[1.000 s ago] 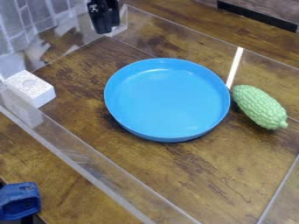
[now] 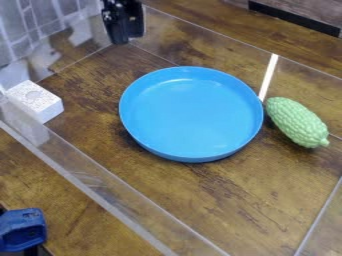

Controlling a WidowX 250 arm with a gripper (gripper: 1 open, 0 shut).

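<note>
My gripper (image 2: pixel 120 28) hangs at the top left, dark and mostly cut off by the top edge, above the wooden surface near the clear wall; its fingers are too small and dark to make out well. A blue plate (image 2: pixel 190 112) lies in the middle. To its right rests a green bumpy vegetable (image 2: pixel 297 123), apparently a bitter melon. A white block (image 2: pixel 34 100) lies at the left against the clear wall.
A blue object (image 2: pixel 19 230) with dark parts sits at the bottom left corner. The clear wall runs along the left. The wooden surface (image 2: pixel 214 210) is bare in front of the plate and behind it.
My gripper has come slightly lower in the view at the top left. The plate, vegetable and block have not moved.
</note>
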